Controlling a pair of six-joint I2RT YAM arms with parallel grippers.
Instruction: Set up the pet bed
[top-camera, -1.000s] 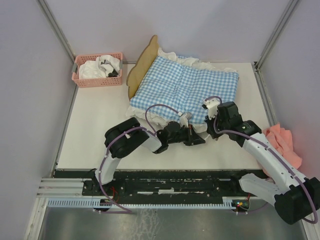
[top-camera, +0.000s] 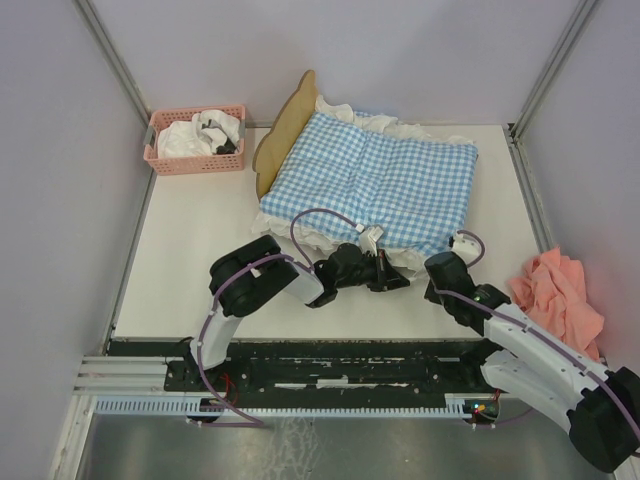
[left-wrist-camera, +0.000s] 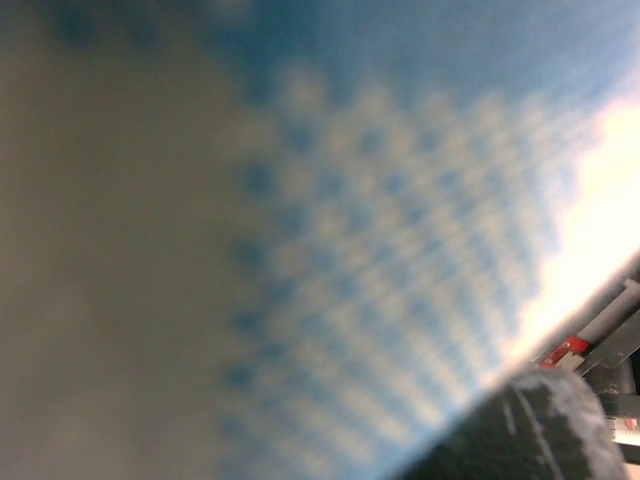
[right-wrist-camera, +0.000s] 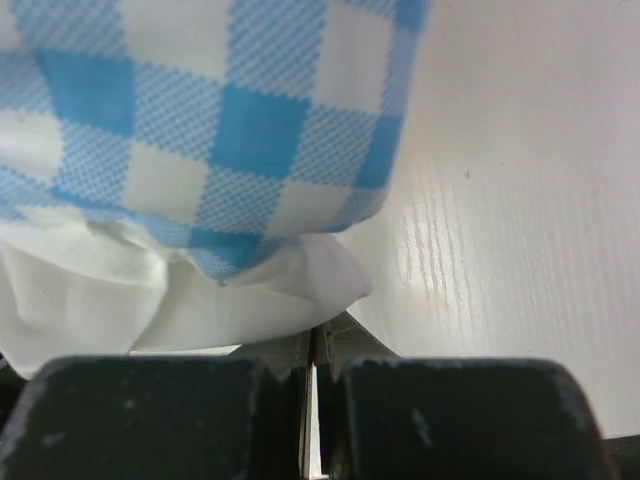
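Note:
A blue-and-white checked cloth (top-camera: 390, 175) with a white ruffled edge covers the pet bed, and a tan curved board (top-camera: 285, 132) rises along its left side. At the bed's front edge, my left gripper (top-camera: 404, 281) is shut on the white ruffled edge; in the left wrist view blurred checked cloth (left-wrist-camera: 370, 250) fills most of the picture and hides the grip. My right gripper is shut at the bed's front right corner. White ruffle (right-wrist-camera: 300, 290) lies right by its fingertips, but whether any is pinched there cannot be made out.
A pink basket (top-camera: 196, 164) with white cloth inside stands at the back left. Crumpled pink fabric (top-camera: 560, 300) lies at the right edge. The white table (top-camera: 185, 235) is bare on the left and along the front.
My right gripper has come toward the front and slightly right, away from its earlier place close above the left gripper. The left arm has stayed still.

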